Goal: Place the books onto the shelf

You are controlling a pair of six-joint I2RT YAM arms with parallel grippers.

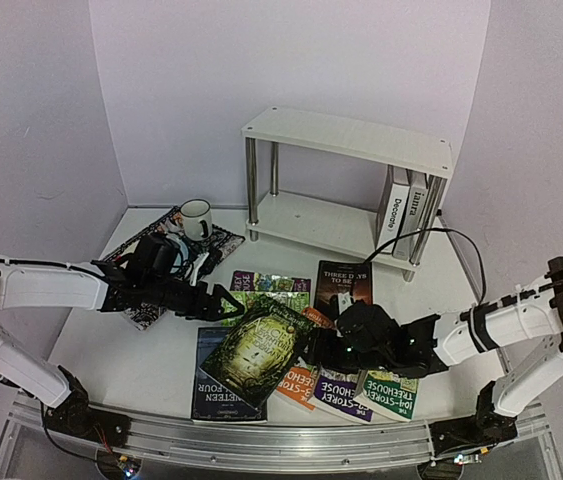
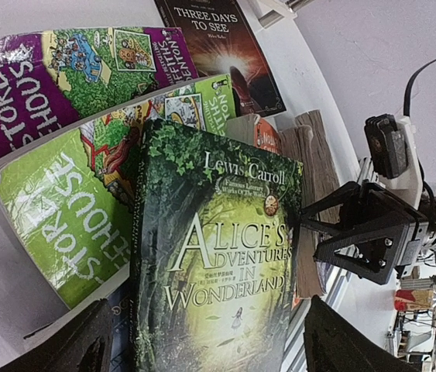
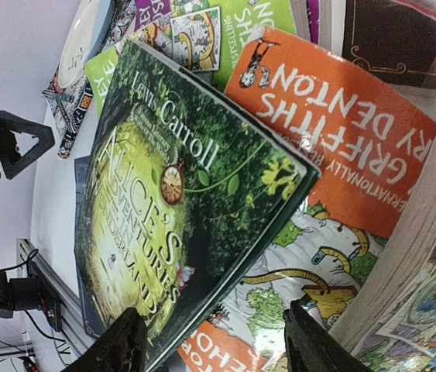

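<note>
The Alice's Adventures in Wonderland book (image 1: 256,350) lies slanted on a spread of books: a dark blue one (image 1: 221,395), orange (image 3: 334,132), green (image 2: 63,217) and purple (image 2: 16,93) treehouse books. Three Days to See (image 2: 218,46) lies behind them. My left gripper (image 1: 226,305) hovers open at the book's left, its fingers at either side of the cover in the left wrist view. My right gripper (image 1: 316,345) is low over the right side of Alice, open, fingertips near its edge and the orange book.
A white two-level shelf (image 1: 346,140) at the back holds upright files (image 1: 394,210) on its right. A mug (image 1: 195,215) and patterned mat (image 1: 141,315) are back left. Bare table shows at front left.
</note>
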